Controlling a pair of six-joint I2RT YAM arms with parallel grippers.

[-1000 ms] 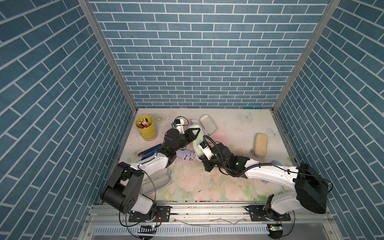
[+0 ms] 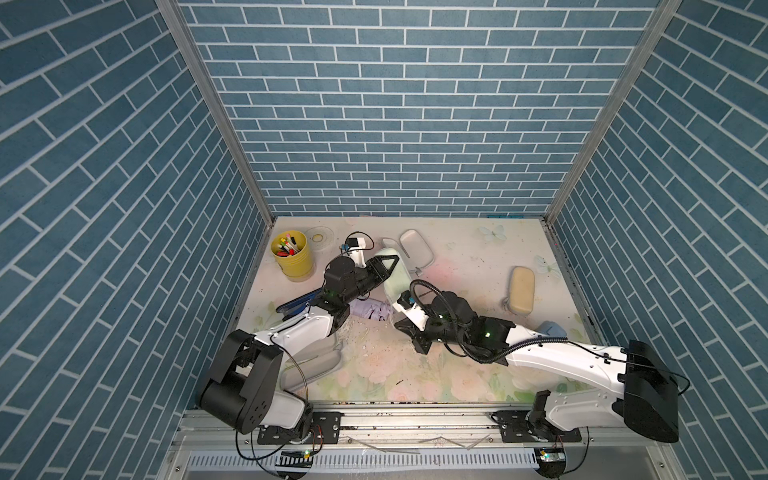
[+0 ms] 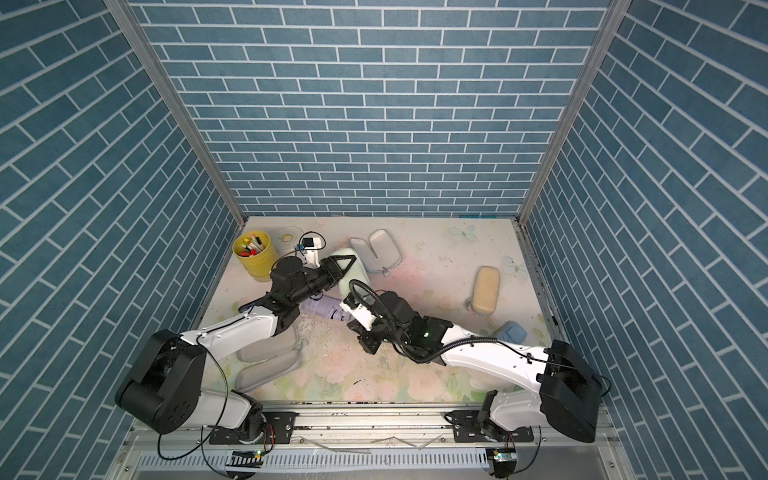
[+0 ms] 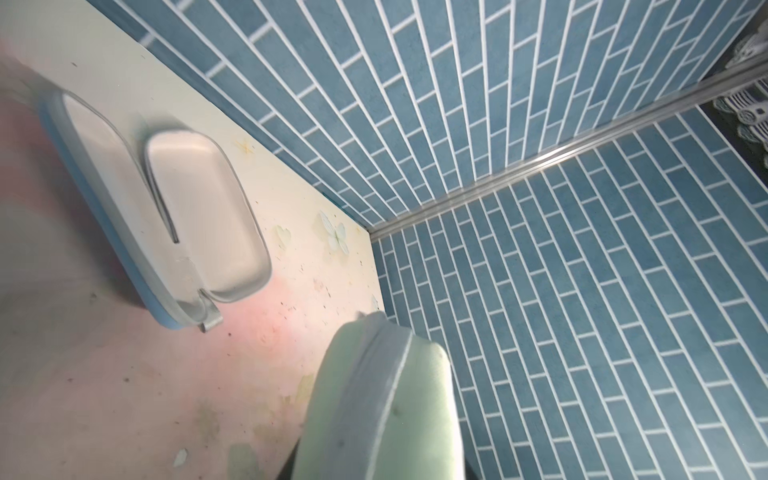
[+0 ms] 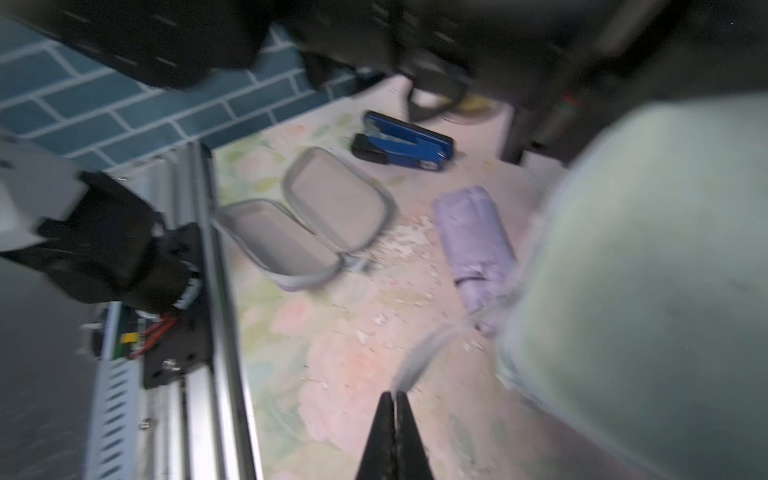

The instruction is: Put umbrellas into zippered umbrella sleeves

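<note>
My left gripper [image 2: 390, 267] is shut on a mint-green case [image 4: 376, 416] with a grey zipper band, held tilted above the table. My right gripper is shut just off the case's near lower end. A pale strap [image 5: 428, 352] curves from that end to its fingertips; I cannot tell whether it is pinched. A folded lilac umbrella [image 5: 476, 236] lies on the table below, partly hidden by the left arm in the top views. An empty grey case [image 4: 204, 216] stands open at the back. Another grey case [image 5: 312, 220] lies open at the front left.
A yellow cup of pens [image 2: 292, 254] and a dark blue stapler [image 5: 408, 144] are on the left. A tan case [image 2: 521, 289] and a blue item [image 3: 509, 333] lie on the right. Free table shows at the back right and front middle.
The right gripper came a little toward the front, near the case's lower end. My left arm has stayed nearly still.
</note>
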